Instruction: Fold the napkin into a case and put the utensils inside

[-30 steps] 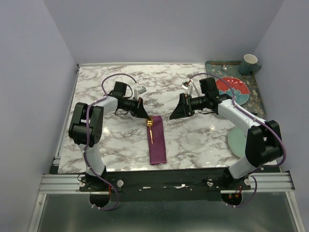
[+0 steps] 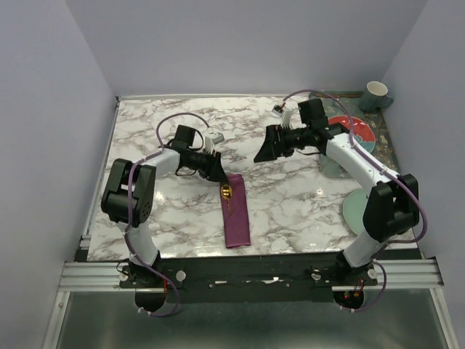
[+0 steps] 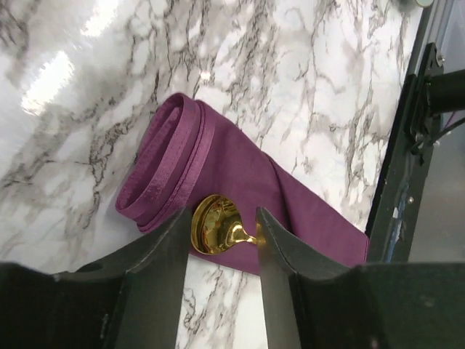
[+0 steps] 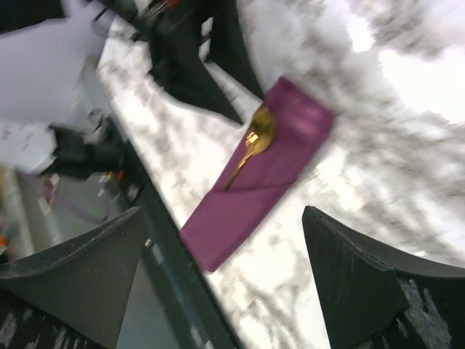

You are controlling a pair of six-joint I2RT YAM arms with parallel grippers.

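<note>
The purple napkin point(image 2: 236, 225) lies as a narrow folded strip, with a pocket layer over its front part. In the left wrist view the napkin's far end point(image 3: 161, 156) is rolled up in a loose fold. A golden spoon rests on it, bowl toward that fold; in the right wrist view its handle point(image 4: 237, 171) runs to the pocket edge. My left gripper is part open, its fingers on either side of the spoon, not gripping it. Farther right, my right gripper point(image 2: 260, 157) hangs open and empty above the table.
At the back right, a patterned tray point(image 2: 390, 149) bears a red plate point(image 2: 357, 131), partly behind my right arm. A green mug point(image 2: 373, 95) stands by it, and a pale green plate point(image 2: 354, 209) lies nearer. Marble tabletop around the napkin is clear.
My left gripper and the spoon came forward a little, and the left fingers spread apart around the spoon. My right arm has shifted slightly backward, away from the front edge.
</note>
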